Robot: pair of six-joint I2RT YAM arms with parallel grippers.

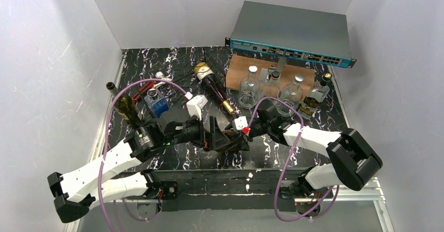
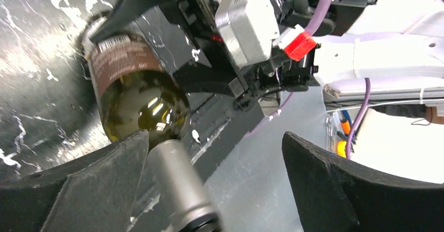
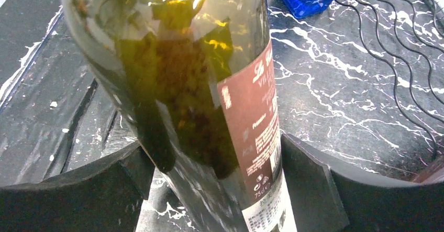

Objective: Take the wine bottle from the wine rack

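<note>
A dark green wine bottle (image 3: 193, 101) with a brown label stands between the fingers of my right gripper. The pads lie close against both its sides; how firmly they press does not show. In the left wrist view the bottle (image 2: 146, 106) points its neck toward the camera, between the widely spread fingers of my open left gripper, which do not touch it. Whether its base rests on the counter is unclear. From above, both grippers largely cover this bottle. Another wine bottle (image 1: 213, 85) lies on the black wire rack (image 1: 183, 76).
At left stand a green bottle (image 1: 125, 106) and a blue bottle (image 1: 157, 103). Clear bottles (image 1: 251, 88) stand around a wooden board (image 1: 238, 67) at right, with an amber bottle (image 1: 314, 98) beside them. A grey rack unit (image 1: 293, 30) overhangs the back right.
</note>
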